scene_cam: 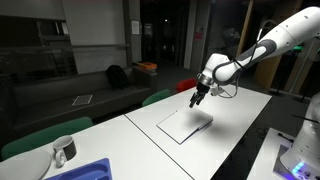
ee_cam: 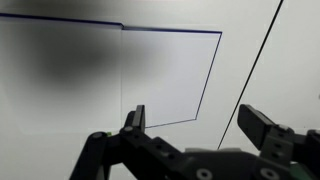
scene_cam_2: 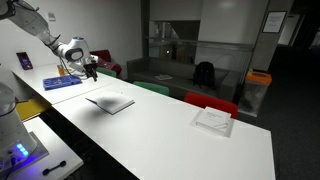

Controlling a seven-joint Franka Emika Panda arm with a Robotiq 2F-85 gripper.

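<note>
An open book with blank white pages (scene_cam: 183,125) lies flat on the white table. In the wrist view its two pages (ee_cam: 170,75) fill the upper left, with a dark blue cover edge and the spine fold showing. My gripper (scene_cam: 196,102) hangs above the book, apart from it. Its fingers stand wide apart at the bottom of the wrist view (ee_cam: 190,125), open, and nothing shows between them.
A white box-like object (scene_cam_2: 212,122) lies toward one end of the table. At the other end are a blue tray (scene_cam: 88,171), a mug (scene_cam: 64,148) and a white plate (scene_cam: 27,165). Chairs line the far side; much of the tabletop is clear.
</note>
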